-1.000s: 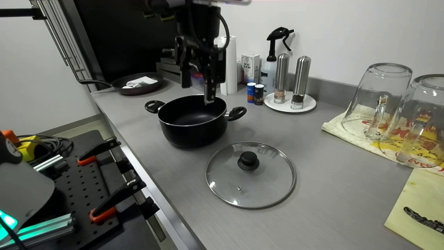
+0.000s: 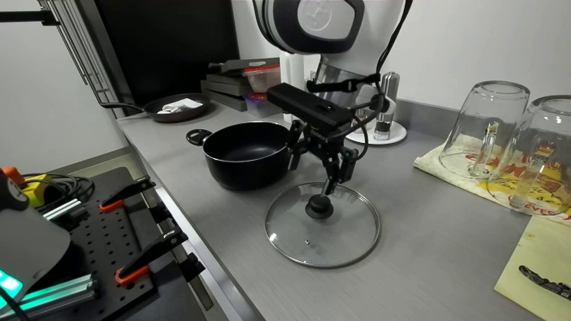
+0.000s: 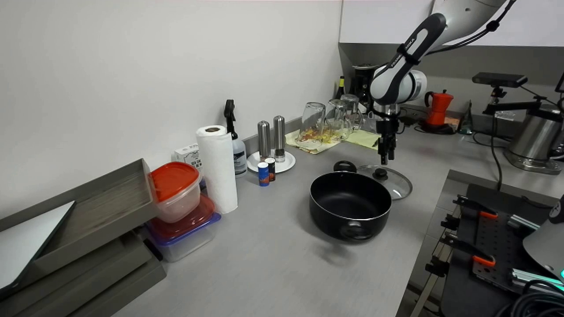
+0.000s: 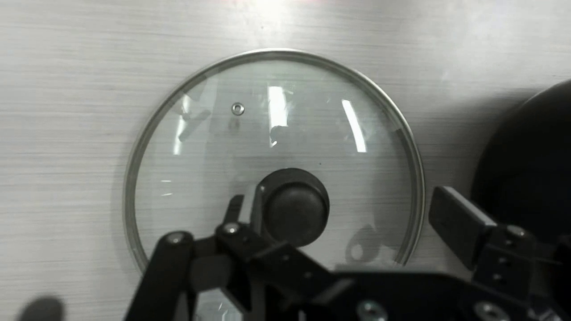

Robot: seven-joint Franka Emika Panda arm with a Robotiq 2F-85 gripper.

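Observation:
The glass lid [image 2: 342,240] with a steel rim lies flat on the counter, its black knob [image 4: 297,211] facing up. My gripper [image 2: 311,174] hangs over the lid's pot side, wide open and empty. In the wrist view one finger [image 4: 257,208] appears close beside the knob, overlapping its edge; whether they touch I cannot tell. The other finger [image 4: 460,224] is out past the lid's rim, towards the pot. A black two-handled pot [image 3: 349,224] stands uncovered beside the lid, and inside it looks empty.
Upturned glass mugs [image 2: 482,128] stand on a cloth at the right. Shakers and mills on a white plate [image 3: 289,163] stand by the wall, near a paper towel roll [image 3: 217,169]. A frying pan [image 2: 179,109] sits at the far left. Counter right of the lid is clear.
My gripper has come from above the pot over to the lid, moving right and lower, and its arm is now tilted into view. The lid and pot stay where they were.

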